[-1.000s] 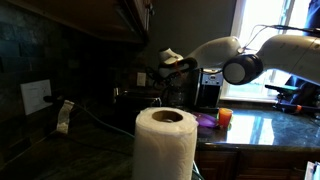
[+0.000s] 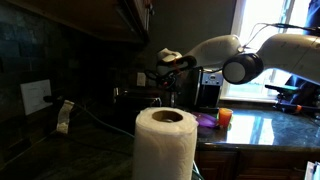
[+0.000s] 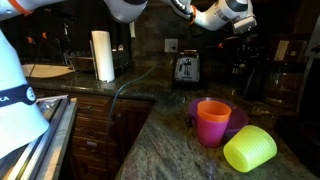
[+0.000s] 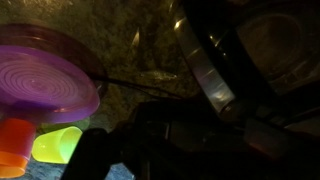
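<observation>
My gripper (image 2: pixel 163 78) hangs at the far end of the arm, in front of the dark back wall and above the counter. It is open, and I see nothing held, though its fingers are very dark. A purple plate or shallow bowl (image 4: pixel 45 85) lies at the left of the wrist view, off to the side of the gripper. Close by it are an orange cup (image 3: pixel 212 122) and a yellow-green cup (image 3: pixel 249 149), the latter tipped on its side. In exterior view 2 the orange cup stands upright, partly in front of the purple dish (image 3: pixel 237 118).
A toaster (image 3: pixel 187 67) stands by the back wall. A paper towel roll (image 2: pixel 164 145) rises in the foreground of exterior view 1. Dark, shiny appliance parts (image 4: pixel 205 65) fill the wrist view's right side. The counter's near part (image 3: pixel 150 145) is clear.
My gripper has turned slightly at the arm's end. The cups, purple dish and paper towel roll have not moved.
</observation>
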